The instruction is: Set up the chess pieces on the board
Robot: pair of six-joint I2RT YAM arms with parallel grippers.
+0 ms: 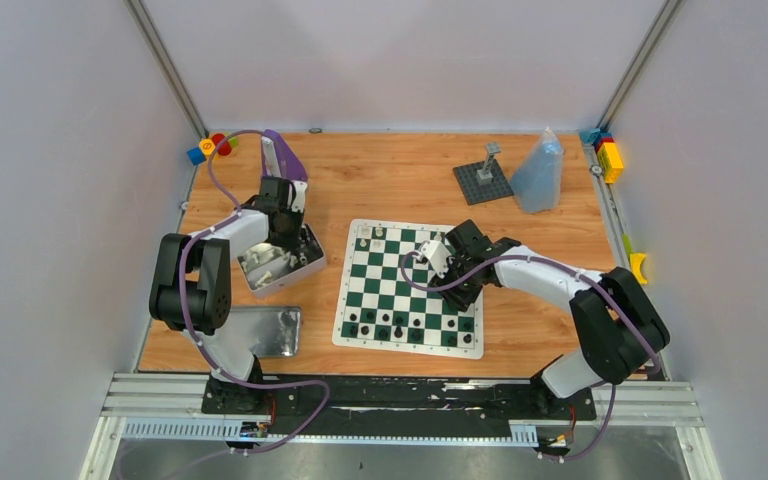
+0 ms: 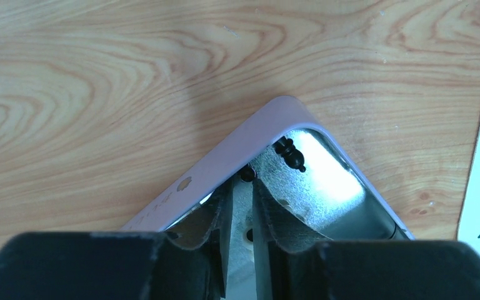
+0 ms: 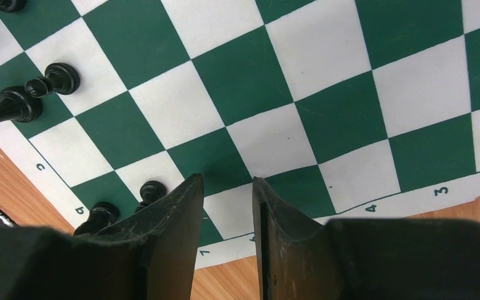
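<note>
A white bin (image 1: 260, 290) of chess pieces stands left of the chessboard (image 1: 380, 343). My left gripper reaches into its corner, fingertips slightly apart beside a small dark piece (image 2: 247, 174); whether they grip it is unclear. Another black piece (image 2: 290, 154) lies in that corner. My right gripper hangs part open over the board's right side, nothing visible between its fingers. Black pieces stand along the near rows, including a black pawn (image 3: 62, 77) and a taller piece (image 3: 19, 105); a few white pieces are at the far left corner.
A metal tray (image 1: 265, 330) lies near left. A purple object (image 1: 285, 160) stands behind the bin. A grey stand (image 1: 480, 182) and blue translucent object (image 1: 538, 175) are at back right; toy blocks line both back edges.
</note>
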